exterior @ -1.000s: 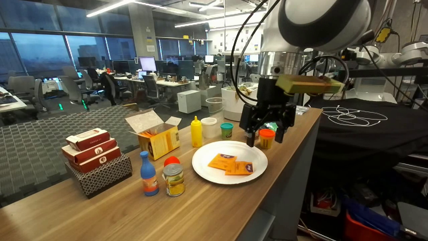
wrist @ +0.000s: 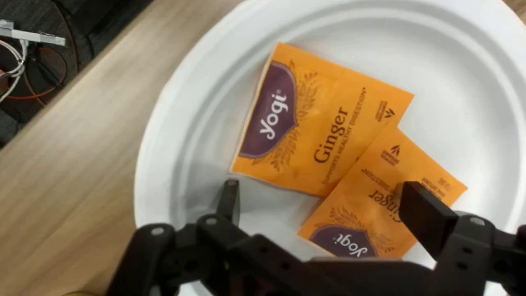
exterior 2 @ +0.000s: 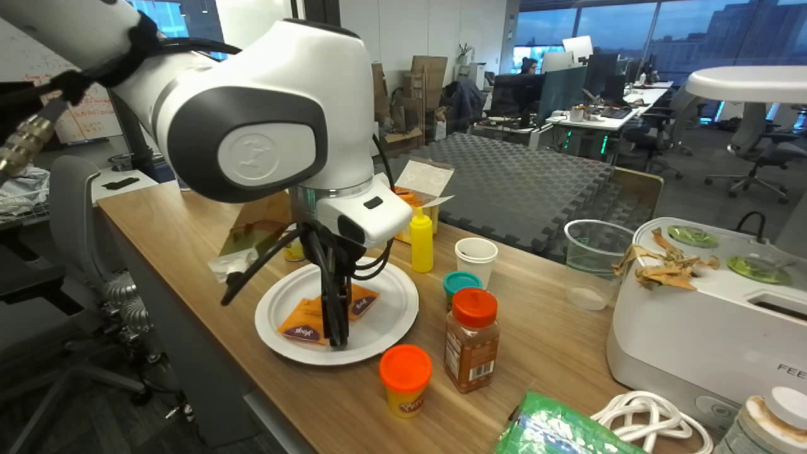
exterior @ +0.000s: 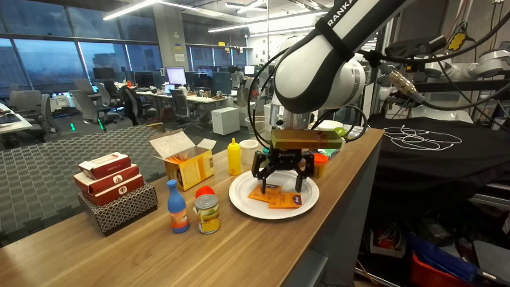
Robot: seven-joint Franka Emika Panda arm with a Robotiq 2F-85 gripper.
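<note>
Two orange Yogi ginger tea packets lie on a white plate, one partly overlapping the other. In the wrist view, the upper packet lies flat and clear of the fingers, while the lower packet is partly covered by the right-hand finger. My gripper is open over the plate, pointing down, with its fingers spread around the area of the packets. Nothing is gripped between them. Whether the fingertips touch the packets or plate cannot be told.
An open yellow box, a yellow squeeze bottle, a blue bottle and a can stand left of the plate. Close by on the other side are an orange-lidded tub and a spice jar. The front tabletop is bare.
The arm has moved left and down in exterior view 1, from above the plate's far right edge to over the packets. Its gripper has turned. The packets and plate have not moved.
</note>
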